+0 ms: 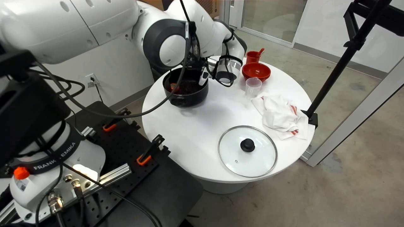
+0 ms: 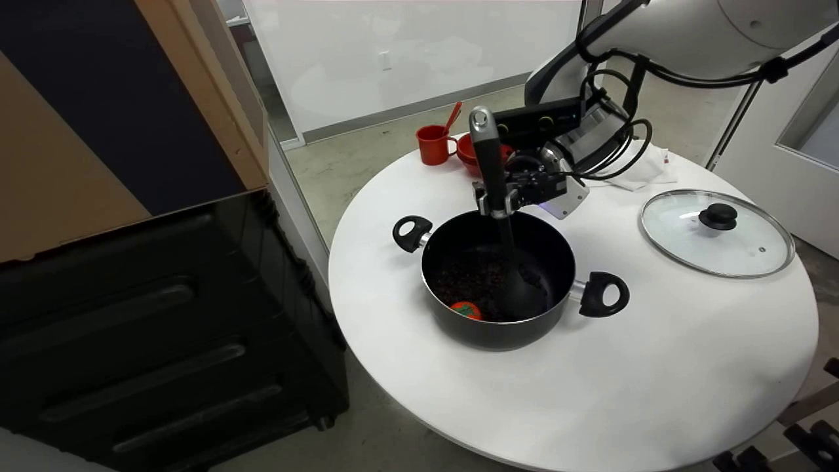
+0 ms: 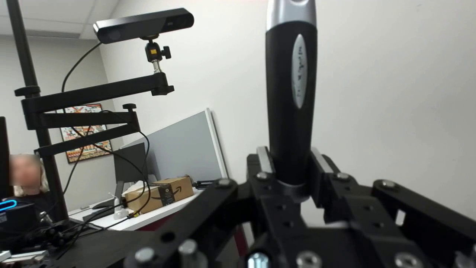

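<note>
In exterior view 2 my gripper (image 2: 497, 201) is shut on the handle of a black ladle (image 2: 489, 153), just above the far rim of the pot. The ladle stands nearly upright, its dark bowl down inside the black pot (image 2: 487, 337). Dark bits cover part of the pot's floor, and a tomato (image 2: 465, 310) lies against the near wall. The wrist view shows the ladle handle (image 3: 290, 89) upright between both fingers. How deep the ladle's bowl sits among the dark bits is hard to tell.
A glass lid (image 1: 248, 151) lies on the white table (image 1: 189, 143), with a crumpled towel (image 1: 282, 115) behind it. A clear cup (image 1: 253, 87), a red bowl (image 1: 256, 72) and a red mug (image 1: 252, 57) stand beyond the pot. Table space in front of the pot is clear.
</note>
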